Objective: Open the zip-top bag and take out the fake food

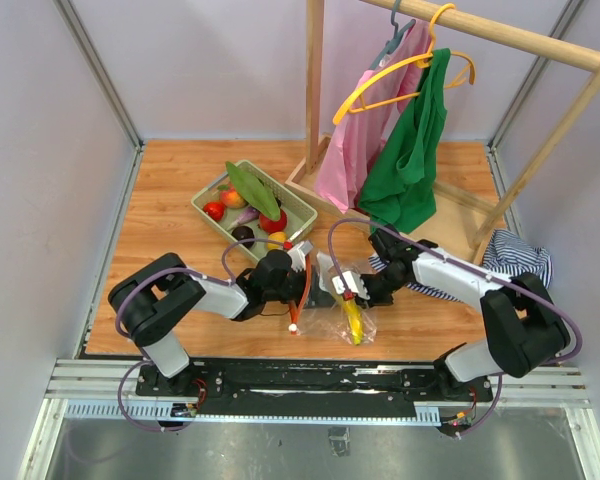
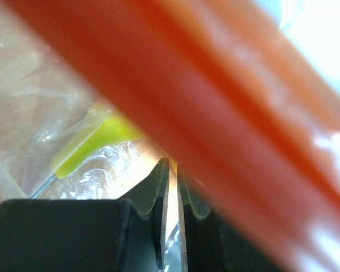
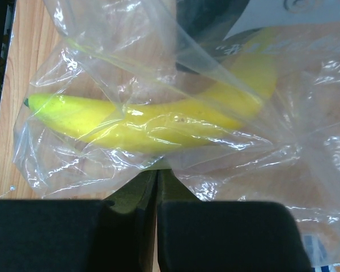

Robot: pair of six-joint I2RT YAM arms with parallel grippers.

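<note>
The clear zip bag (image 3: pixel 306 170) lies on the table between the grippers, with a yellow banana (image 3: pixel 153 122) inside, also visible in the top view (image 1: pixel 354 322). My left gripper is shut at the bag; what is between its fingertips is hard to tell, probably hidden film, with a blurred orange band (image 2: pixel 226 102) across the view. My right gripper is shut just beside the banana, over or against the bag's film, with nothing clear between its fingers.
A basket (image 1: pixel 305 215) of fake produce stands behind the left arm. A wooden rack (image 1: pixel 530 170) with hung clothes is at the back right; striped cloth (image 1: pixel 520 255) lies beside it.
</note>
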